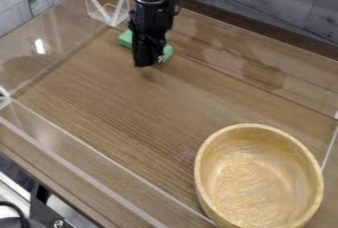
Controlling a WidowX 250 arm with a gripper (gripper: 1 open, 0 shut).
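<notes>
My black gripper [145, 46] hangs over the upper middle of the wooden table [132, 123], directly at a green object [161, 50] lying there. The gripper's dark fingers are in front of that object and partly hide it. I cannot tell whether the fingers are open or shut, or whether anything is between them.
A large round cream-coloured bowl [256, 183] sits at the lower right. A clear plastic piece [106, 5] stands at the back left, and another lies at the left edge. The middle of the table is clear.
</notes>
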